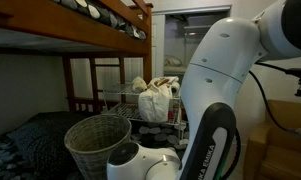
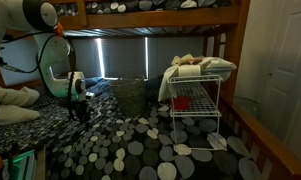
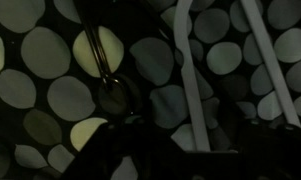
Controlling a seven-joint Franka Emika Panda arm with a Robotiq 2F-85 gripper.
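Note:
In exterior view 2 my gripper (image 2: 82, 118) hangs low at the left, over the dark dotted bedding (image 2: 140, 150); its fingers are too dark and small to make out. In the wrist view the gripper shows as dark shapes along the bottom edge, and I cannot tell how its fingers stand or whether anything is between them. A dark, thin-stemmed object (image 3: 103, 72) reaches down toward it from above, near its left side. To the right, pale bars (image 3: 193, 85) run over the dotted cloth.
A woven basket (image 1: 98, 140) stands left of the arm in exterior view 1. Behind the arm is a wire rack (image 2: 195, 105) carrying a white bundle (image 2: 198, 68) and a red item (image 2: 181, 102). The bunk frame (image 2: 140, 18) overhangs the scene. A brown armchair (image 1: 285, 145) stands at right.

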